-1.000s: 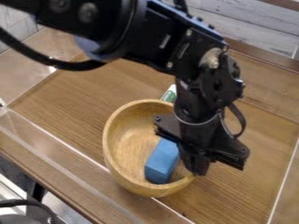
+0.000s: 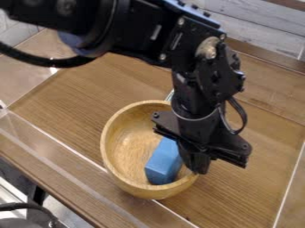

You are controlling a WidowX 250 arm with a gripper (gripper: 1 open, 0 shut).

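A wooden bowl (image 2: 125, 151) sits on the table with a blue block (image 2: 163, 162) inside, toward its right side. The black gripper (image 2: 202, 160) is low over the bowl's right rim, just right of the block, partly covering the bowl. Its fingers look shut, with nothing visible between them.
A small white and green object behind the bowl is mostly hidden by the arm. The wooden table (image 2: 84, 98) is clear to the left and right. A white wall stands at the back, and a dark cable lies at the lower left.
The gripper has shifted slightly to the left, and the bowl and block have moved slightly with it.
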